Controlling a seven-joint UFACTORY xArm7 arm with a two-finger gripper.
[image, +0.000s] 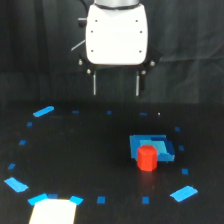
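Observation:
My gripper (116, 94) hangs high in the upper middle of the camera view, its two thin fingers spread wide apart. Nothing shows between them, so it stands open, well above the dark table. A blue tray-like thing (165, 156) lies on the table right of centre, lower than the gripper in the picture. In front of its near side, overlapping it in this view, is a small red object (147, 158). Whether the red object sits inside the blue one or before it, I cannot tell.
A cream block (53, 212) lies at the front left edge. Blue tape strips (16, 185) and several small blue squares mark the table (90, 160). Another strip (184, 193) lies at the right. The middle is clear.

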